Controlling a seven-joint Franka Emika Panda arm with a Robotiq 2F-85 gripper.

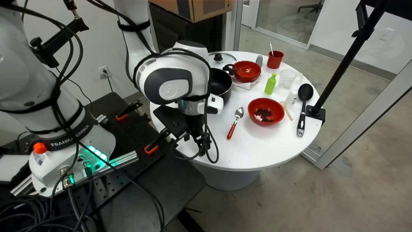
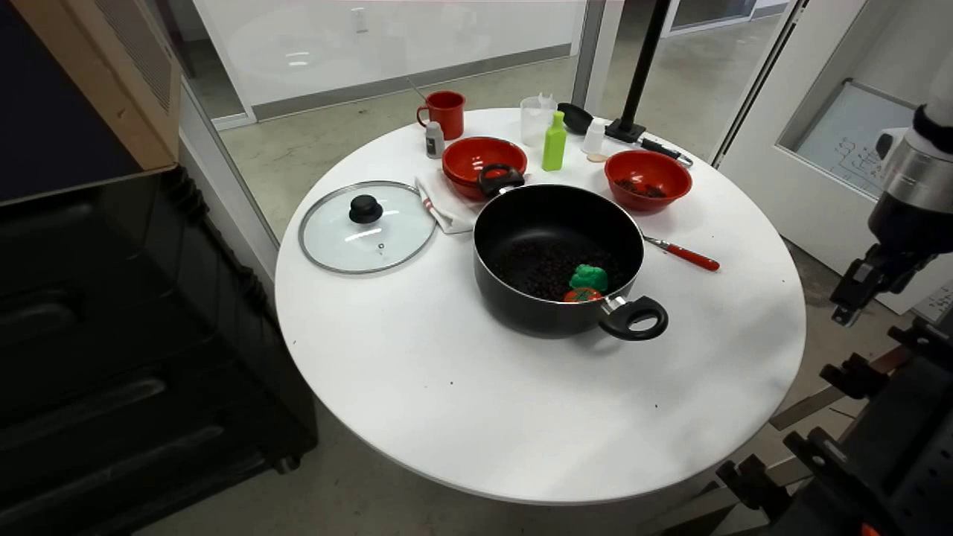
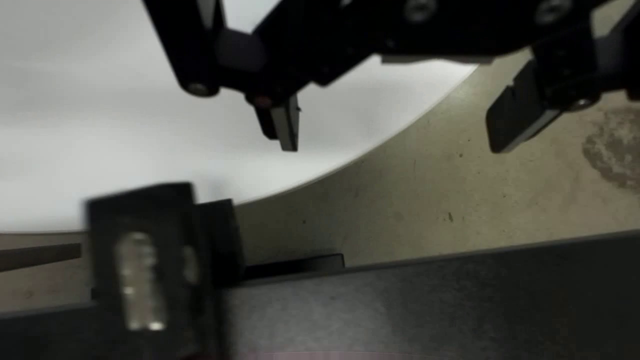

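Note:
My gripper is open in the wrist view, its two fingers wide apart with nothing between them. It hangs over the table's near edge on the robot's side. On the white round table [image 2: 429, 393] stands a black pot [image 2: 509, 308] holding dark bits, a green piece [image 2: 590, 278] and a red-orange piece [image 2: 583, 294]. In exterior view 1 my arm hides part of the pot. A red bowl [image 1: 255, 104] with dark and pink bits sits to the right, and a red-handled spoon [image 1: 234, 125] lies between bowl and gripper.
A glass lid [image 2: 335, 234] lies left of the pot beside stacked red bowls [image 2: 485, 161] on a cloth. Toward the far side stand a red mug [image 2: 446, 115], a green bottle [image 2: 555, 143] and a black ladle [image 1: 305, 96]. The front of the table is clear in exterior view 2.

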